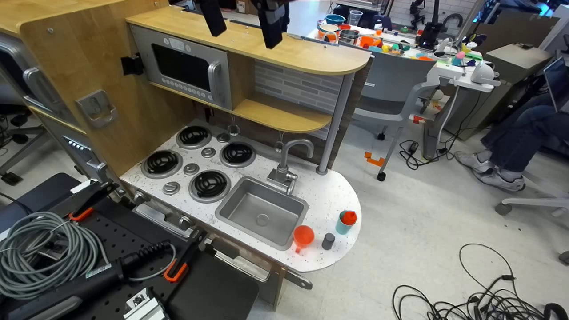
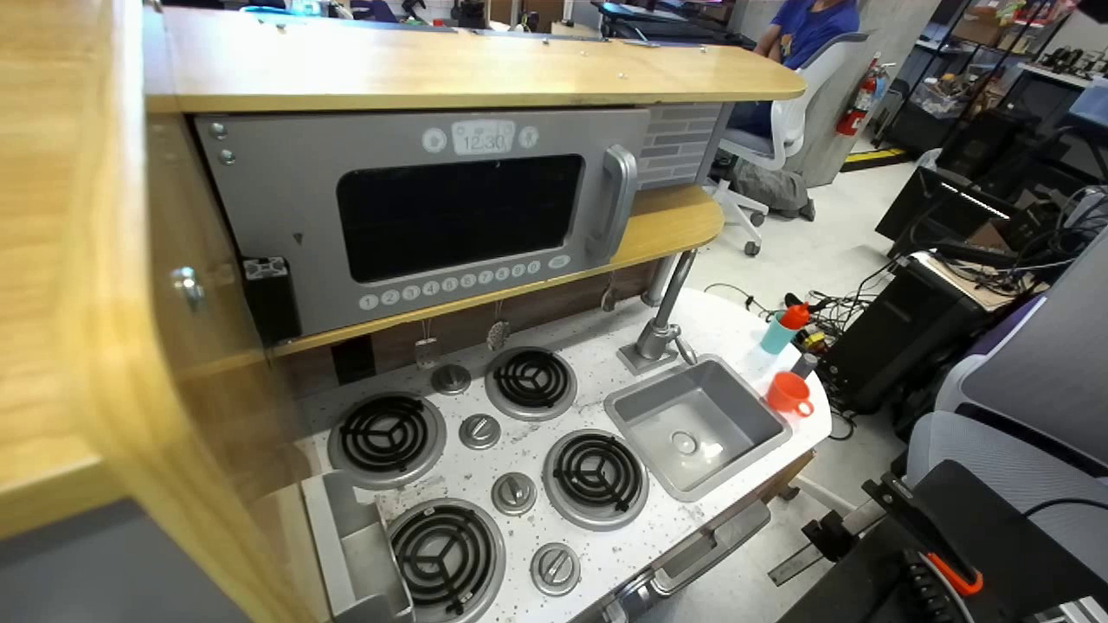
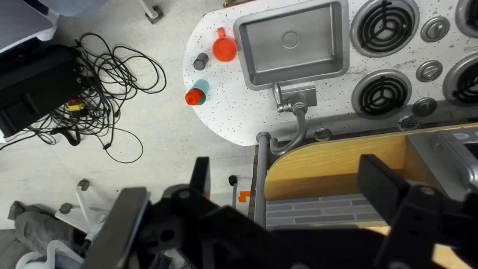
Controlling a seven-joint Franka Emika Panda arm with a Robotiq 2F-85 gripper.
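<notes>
My gripper [image 1: 243, 40] is open, its two dark fingers wide apart with nothing between them, high over the toy kitchen's upper shelf. In the wrist view the finger [image 3: 200, 175] on the left and its partner stand well clear of the counter objects. An orange cup [image 1: 303, 235] rests on the counter at the sink's right corner. Beside it is a small dark grey cylinder [image 1: 328, 242]. A teal cup [image 1: 342, 225] with a red-orange item [image 1: 349, 218] in its mouth stands near the counter's rounded end. The sink [image 2: 692, 426] is empty.
A grey faucet [image 1: 288, 160] rises behind the sink, and a post [image 1: 337, 125] supports the upper shelf [image 1: 314, 53]. Black-coiled burners [image 1: 209, 185] and knobs fill the counter's left side. White counter lies bare between faucet and teal cup.
</notes>
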